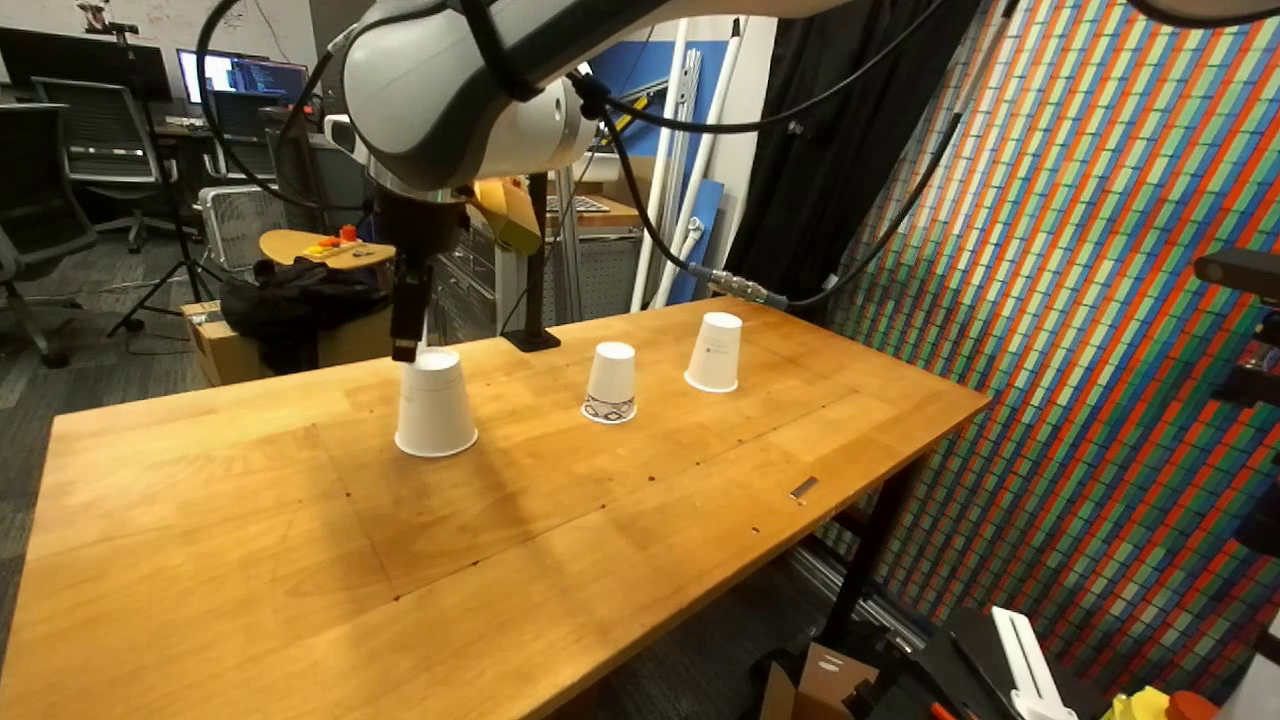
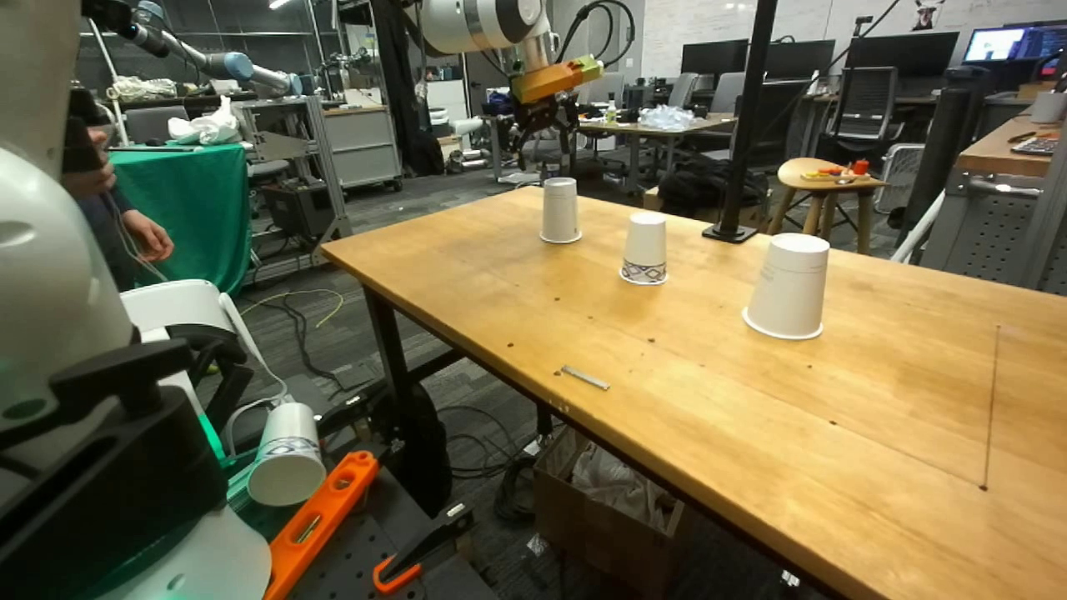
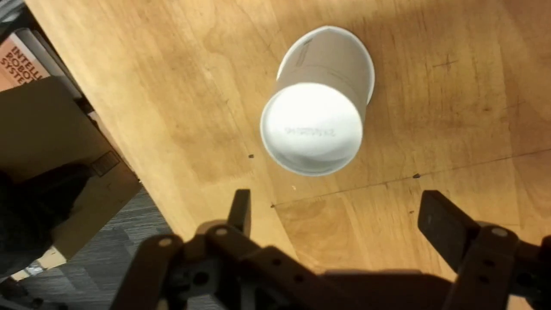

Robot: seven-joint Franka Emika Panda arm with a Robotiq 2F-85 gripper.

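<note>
Three white paper cups stand upside down in a row on the wooden table. The left cup [image 1: 437,406] is plain; the wrist view shows its pale base [image 3: 311,129] ahead of the fingers. My gripper [image 2: 545,148] is open, with nothing between its fingers. It hangs above and at the far side of the left cup [image 2: 561,210], apart from it as seen in exterior view 2. The middle cup [image 1: 611,384] has a dark patterned band near its rim. Farther right stands another mostly plain cup [image 1: 715,353]. What lies under the cups is hidden.
A black post [image 2: 735,150] rises from the table's back edge, behind the middle cup. Near the front edge lies a small metal strip [image 1: 804,488]. The front and left areas of the table [image 1: 240,576] are otherwise clear.
</note>
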